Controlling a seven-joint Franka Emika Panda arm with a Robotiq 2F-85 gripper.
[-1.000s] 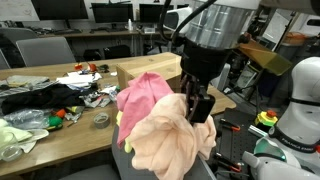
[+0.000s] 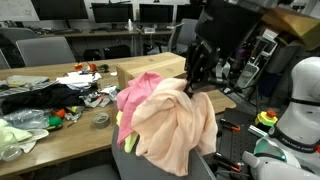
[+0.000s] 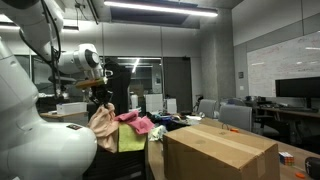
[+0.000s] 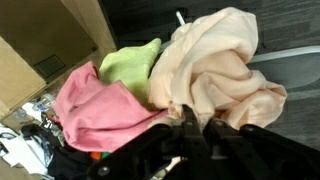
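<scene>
A peach cloth (image 2: 177, 130) hangs in loose folds under my gripper (image 2: 190, 88), which is shut on a pinch of it. In the wrist view the gripper covers the pinched part, and the peach cloth (image 4: 212, 62) spreads out beyond the fingers. Beside it lie a pink cloth (image 4: 100, 110) and a yellow-green cloth (image 4: 130, 68). From the far side, the peach cloth (image 3: 104, 125) dangles below the arm, left of the pink cloth (image 3: 137, 123). Whether the peach cloth's lower end touches anything is hidden.
A cardboard box (image 3: 220, 150) stands on the table near the cloths. Tools, dark cloths (image 2: 45, 98) and a tape roll (image 2: 101, 120) clutter the wooden table (image 2: 75, 143). A grey chair (image 2: 50, 52) stands behind it.
Over the last second my gripper has tilted and shifted slightly right and up. The peach cloth's upper part has risen a little with it; the pink cloth looks unmoved.
</scene>
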